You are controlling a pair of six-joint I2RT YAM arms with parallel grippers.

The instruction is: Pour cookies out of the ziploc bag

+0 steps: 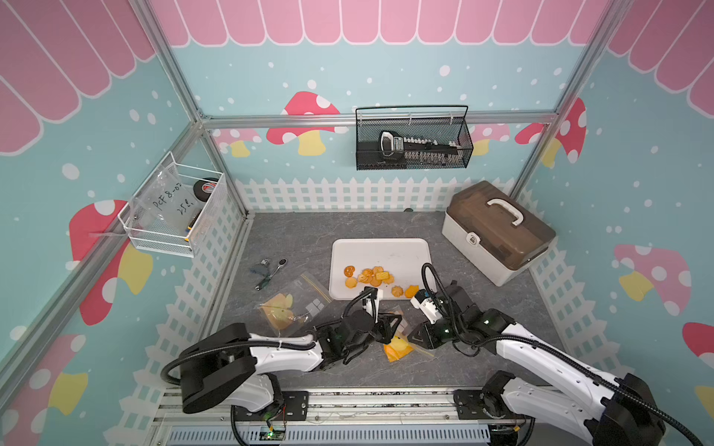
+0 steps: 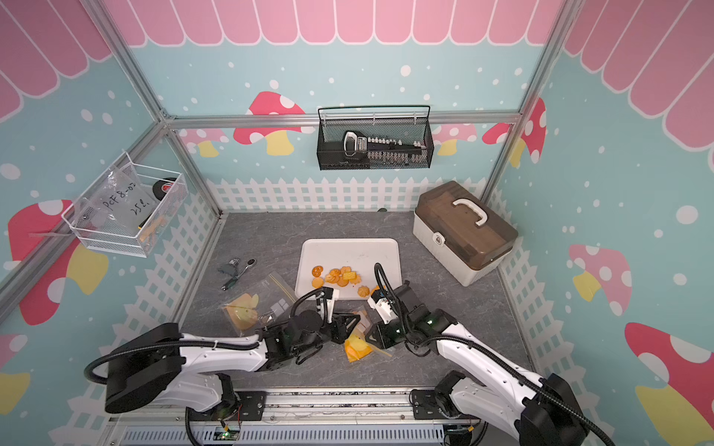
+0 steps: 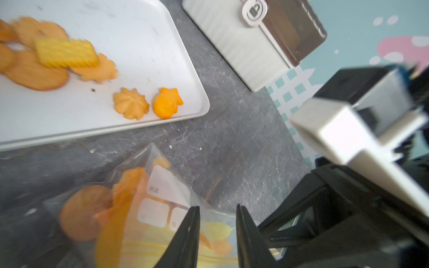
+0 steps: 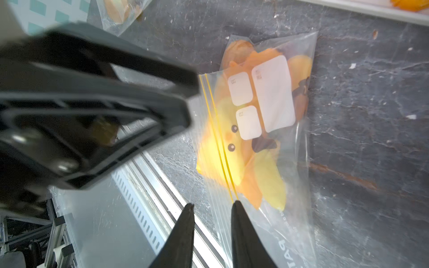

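Observation:
A clear ziploc bag (image 4: 279, 156) of yellow and orange cookies hangs over the dark table, in front of the white tray (image 1: 381, 256). My left gripper is shut on the bag's film near one end of the yellow zip line, as the right wrist view shows. Toward the zip's other end, the right gripper stands part open, with clear film between and behind its fingers. Whether it touches the film I cannot tell. Loose cookies (image 3: 130, 103) lie in the tray. The bag's mouth is partly hidden by the grippers.
Behind the left arm lies another clear bag (image 1: 279, 310) with cookies. Tools (image 1: 271, 275) rest behind it. A brown-lidded box (image 1: 498, 230) stands at the back right, and the table right of the tray is free.

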